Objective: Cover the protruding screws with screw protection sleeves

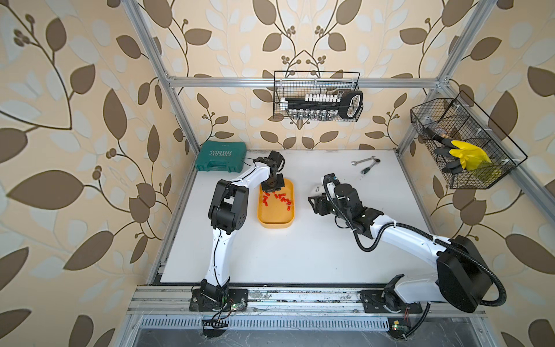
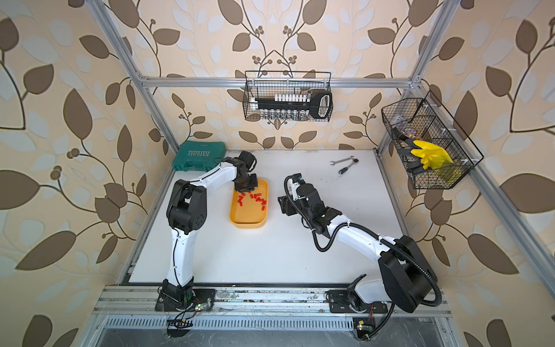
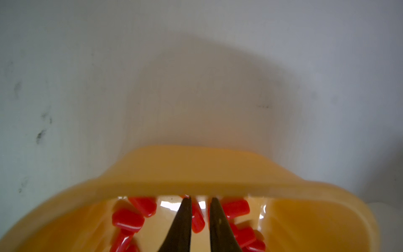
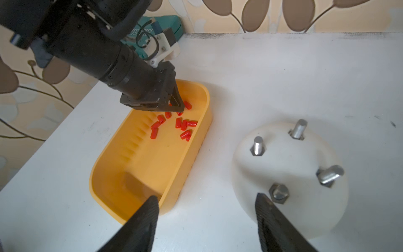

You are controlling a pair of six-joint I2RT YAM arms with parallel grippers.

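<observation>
Red sleeves (image 4: 153, 132) lie scattered in an orange tray (image 4: 102, 182). Over the tray's back end hangs my left gripper; in the left wrist view its two fingers stand slightly apart, with sleeves visible below them and nothing clearly held. My right gripper is open and empty, low beside the tray. Past it, a white round fixture (image 4: 293, 163) carries several upright and tilted metal screws (image 4: 298, 130), with no sleeves on those visible. In both top views the right arm largely hides the fixture.
A green case (image 1: 220, 155) lies at the back left. A wrench (image 1: 363, 159) and another tool lie at the back right. Wire baskets (image 1: 316, 104) hang on the frame. The front of the table is clear.
</observation>
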